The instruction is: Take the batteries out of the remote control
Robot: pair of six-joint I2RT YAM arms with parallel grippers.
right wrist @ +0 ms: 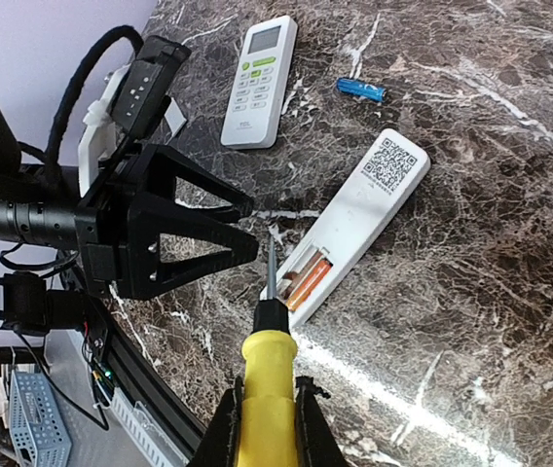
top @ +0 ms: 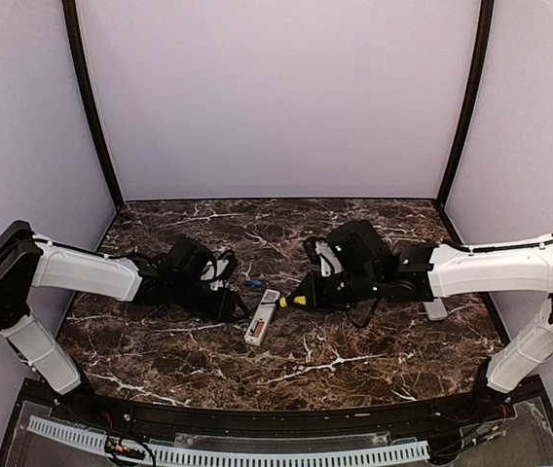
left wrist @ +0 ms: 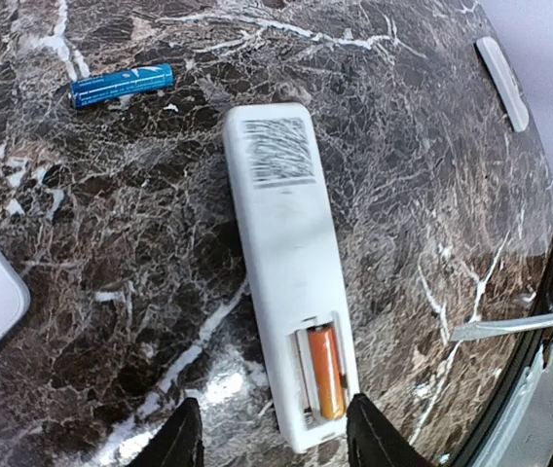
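Observation:
A white remote control (left wrist: 296, 243) lies with its back up, its battery compartment uncovered. An orange battery (left wrist: 326, 372) is in one slot; the slot beside it looks empty. A blue battery (left wrist: 121, 86) lies loose on the table beyond the remote. My left gripper stands open, its fingers apart and empty, just left of the remote's compartment end in the top view. My right gripper is shut on a yellow-handled screwdriver (right wrist: 269, 375), whose thin metal shaft points toward the remote. I cannot tell whether its tip touches the remote.
Near the left arm, a second white remote (right wrist: 257, 83) lies with its buttons up. Far right on the table is a small white piece (top: 436, 308). The dark marble table (top: 276, 379) is clear in front of the remote.

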